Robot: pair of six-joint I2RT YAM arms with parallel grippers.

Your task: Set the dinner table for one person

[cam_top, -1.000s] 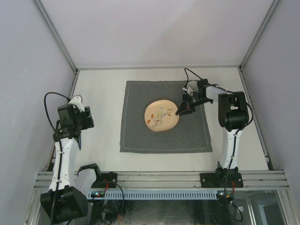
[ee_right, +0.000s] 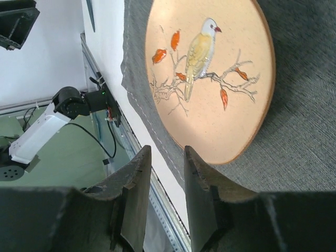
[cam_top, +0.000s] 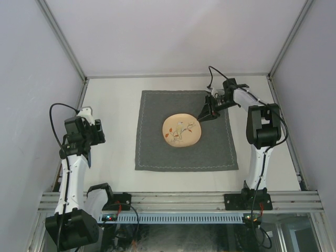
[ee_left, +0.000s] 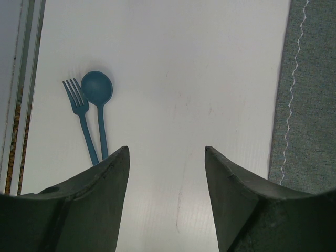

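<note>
A round, tan plate (cam_top: 175, 137) with a bird and branch design rests on the grey placemat (cam_top: 152, 157), near its middle. At the plate's right edge is my right gripper (cam_top: 200, 119). In the right wrist view its fingers (ee_right: 137, 176) are a short way apart with nothing between them, and the plate (ee_right: 231, 118) lies just beyond the tips. Over the white table's left side, my left gripper stands wide open and empty. A blue fork (ee_left: 80, 106) and a blue spoon (ee_left: 97, 88) lie side by side to its left.
Bare white table (cam_top: 118, 131) separates the left arm from the placemat. A metal rail (ee_left: 23, 100) runs along the table's left edge, close to the fork. Grey walls enclose the sides and back.
My right arm's wrist has shifted towards the back and slightly right, while its fingertips stay near the plate's right edge. The plate has moved very slightly right. The left arm is still.
</note>
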